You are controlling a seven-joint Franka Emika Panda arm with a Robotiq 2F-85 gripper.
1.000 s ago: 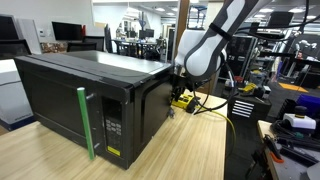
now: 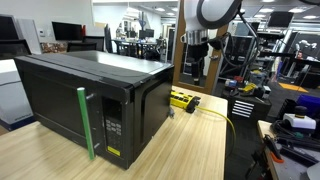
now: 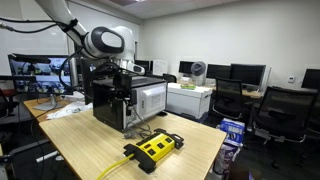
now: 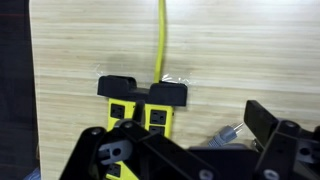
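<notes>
My gripper is open, its two dark fingers wide apart at the bottom of the wrist view, with nothing held between them. It hangs above the table, over a yellow and black power strip [image 4: 150, 116] with a yellow cord [image 4: 161, 40]. A grey electrical plug with metal prongs [image 4: 225, 135] lies on the wood near the right finger; the gripper hides part of it. The power strip [image 3: 157, 150] rests on the tabletop to the right of the black microwave [image 2: 75, 108], which has a green strip [image 2: 86, 122] on its front.
The wooden table [image 2: 185, 150] is clear in front of the microwave. In exterior view 2, office chairs [image 3: 285, 113] stand beyond the table. The yellow cord runs across the tabletop.
In exterior view 1, the arm has risen and shifted right, away from the microwave's side. The microwave and power strip look unmoved.
</notes>
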